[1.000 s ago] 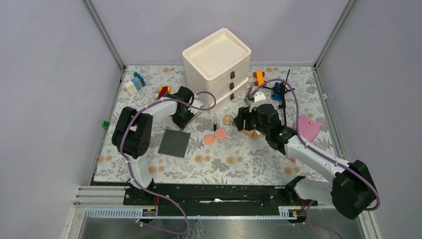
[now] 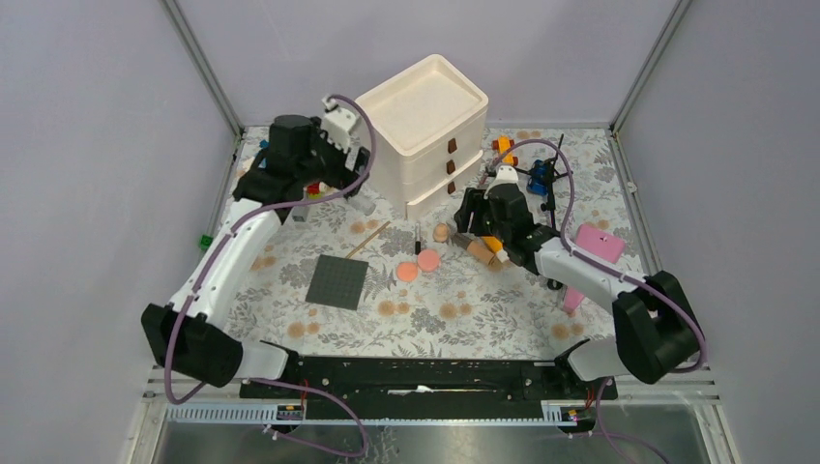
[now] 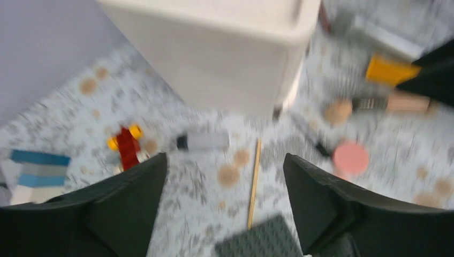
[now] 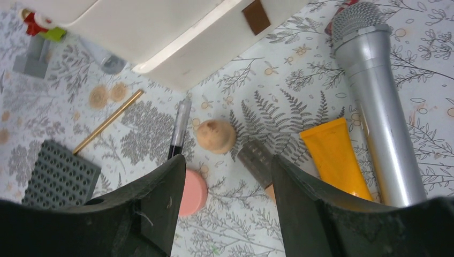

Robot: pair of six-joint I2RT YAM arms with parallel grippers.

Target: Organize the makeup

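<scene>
A white drawer cabinet (image 2: 416,111) stands at the back, its lowest drawer sticking out slightly. My left gripper hovers high near the cabinet's left side, open, nothing between its fingers, its wrist view blurred. My right gripper is open above makeup items right of center: a dark-ended tube (image 4: 257,163), a yellow tube (image 4: 334,155), a beige puff (image 4: 216,136), a black-capped pen (image 4: 179,128) and a pink round compact (image 4: 193,193). A thin stick (image 4: 107,118) and a dark square studded building plate (image 2: 336,281) lie toward the left.
A silver microphone (image 4: 377,112), blue object (image 2: 539,177) on a black stand, yellow toy (image 2: 505,149) and pink item (image 2: 600,246) occupy the right. A blue-white object (image 3: 40,174) and red toy (image 3: 128,147) lie back left. The front middle is clear.
My left gripper has risen and moved up and back toward the cabinet's left side. My right arm has shifted slightly; its gripper stays near the same place.
</scene>
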